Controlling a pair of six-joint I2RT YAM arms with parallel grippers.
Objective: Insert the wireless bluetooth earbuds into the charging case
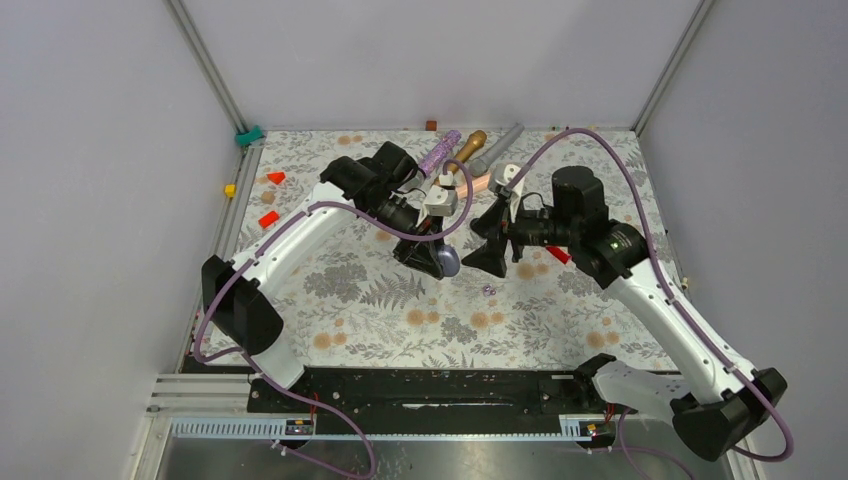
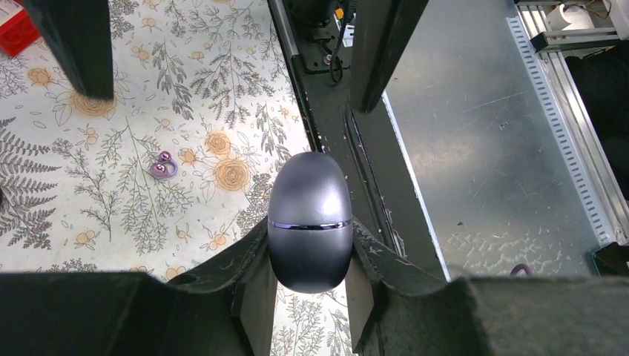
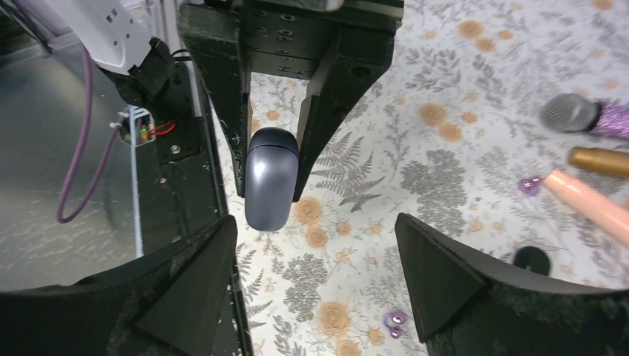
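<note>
The silver charging case, lid closed with a thin seam across it, is held in my left gripper (image 1: 436, 258), which is shut on it; the right wrist view shows it (image 3: 271, 182) upright between those fingers. My right gripper (image 1: 485, 245) hangs just to the right, apart from the case, its fingers (image 3: 475, 297) spread with nothing between them. Small purple earbuds (image 1: 489, 290) lie on the floral mat below the grippers, also in the left wrist view (image 2: 163, 165) and the right wrist view (image 3: 394, 322).
Several cylindrical objects, including a purple glitter microphone (image 1: 440, 150) and a pink one (image 3: 582, 204), lie at the back. Red pieces (image 1: 269, 219) sit at the left. A black front edge (image 1: 420, 385) borders the mat, whose front part is clear.
</note>
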